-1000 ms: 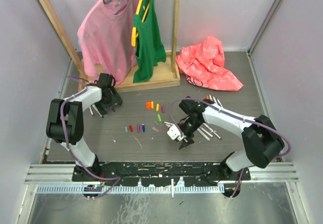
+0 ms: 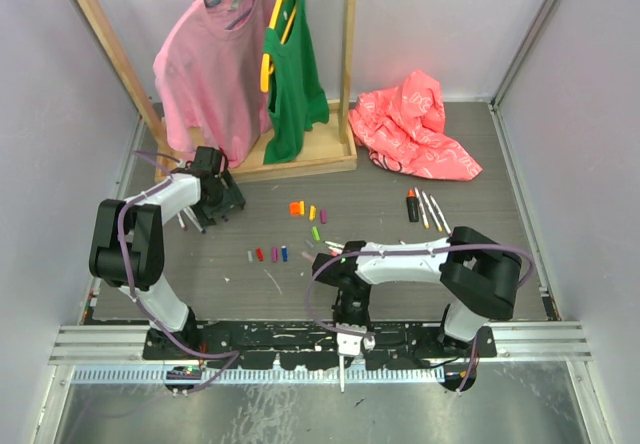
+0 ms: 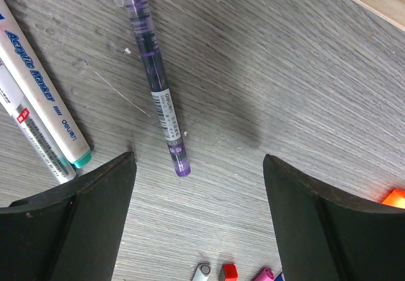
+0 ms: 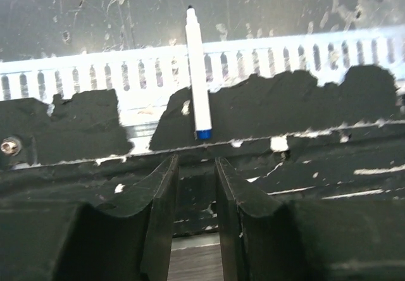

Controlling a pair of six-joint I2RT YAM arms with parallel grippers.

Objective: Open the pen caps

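Note:
Between the spread fingers of my open left gripper lies a purple pen [image 3: 166, 113], flat on the table and touched by neither finger. A white marker [image 4: 199, 85] with a blue end lies across the front rail; in the top view this marker [image 2: 341, 372] points out past the table edge. My right gripper is above the rail, just short of the blue end, its fingers parted by a narrow gap with nothing between them. Several small coloured caps, among them a red cap [image 2: 260, 254] and a blue cap [image 2: 284, 254], stand mid-table.
White markers [image 3: 47, 85] lie left of the purple pen. At the right are more white pens [image 2: 431, 211] and a black-and-orange marker [image 2: 412, 206]. Behind stand a wooden rack [image 2: 290, 169] with hanging shirts and a crumpled pink cloth [image 2: 415, 129]. Table between the arms' bases is mostly clear.
My right arm has swung from the right-middle of the table toward the front edge, over the marker on the rail. The left arm has barely moved.

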